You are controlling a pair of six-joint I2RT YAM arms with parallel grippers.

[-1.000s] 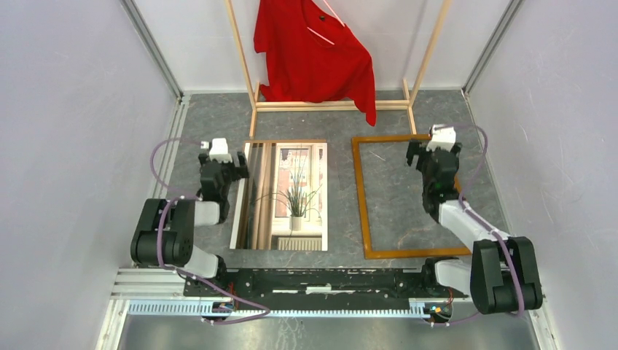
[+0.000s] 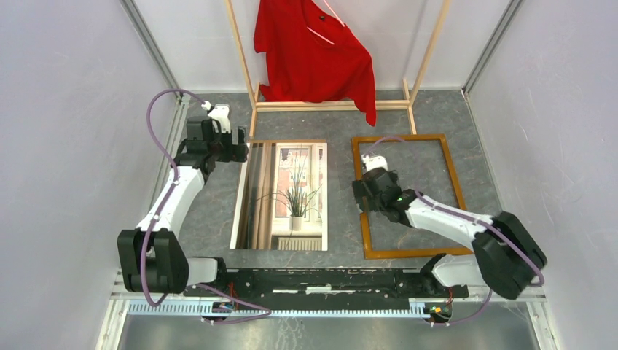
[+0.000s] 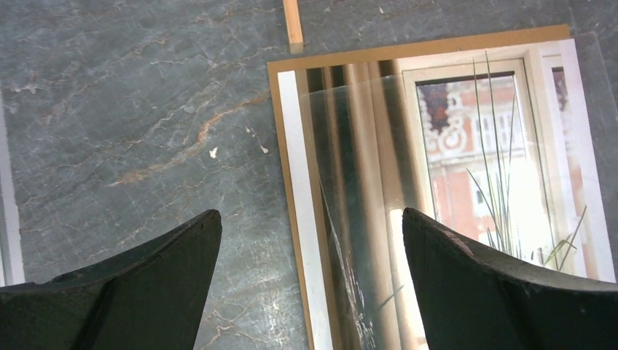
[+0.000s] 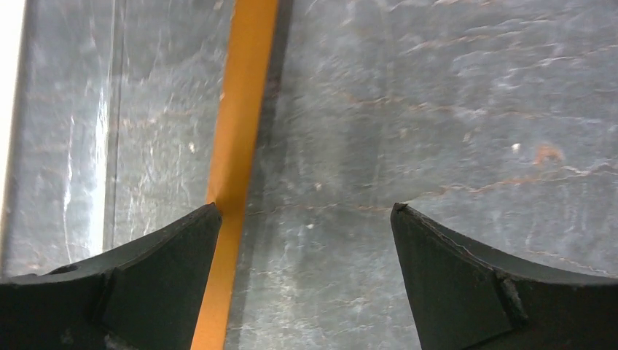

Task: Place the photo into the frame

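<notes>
The photo point(image 2: 295, 189), a window scene with a plant and white edges, lies flat left of centre. In the left wrist view, brown backing point(image 3: 280, 138) shows along its edges and a clear sheet point(image 3: 364, 175) covers part of it. My left gripper point(image 2: 242, 144) is open at the photo's far left corner, nothing held. To the right lies the empty brown frame point(image 2: 415, 254). My right gripper point(image 2: 358, 197) is open over the frame's left bar. In the right wrist view that bar point(image 4: 237, 138) passes beside my left-hand fingertip point(image 4: 208, 222); whether they touch I cannot tell.
A red shirt point(image 2: 313, 58) hangs on a wooden rack point(image 2: 331, 106) at the back, whose feet reach toward the photo and frame. A narrow strip of grey floor point(image 2: 342, 175) separates photo and frame. Walls close in both sides.
My right arm has swung left and nearer, from the frame's far right corner to its left bar. The left arm has reached farther back along the photo's left side. Photo and frame stay put.
</notes>
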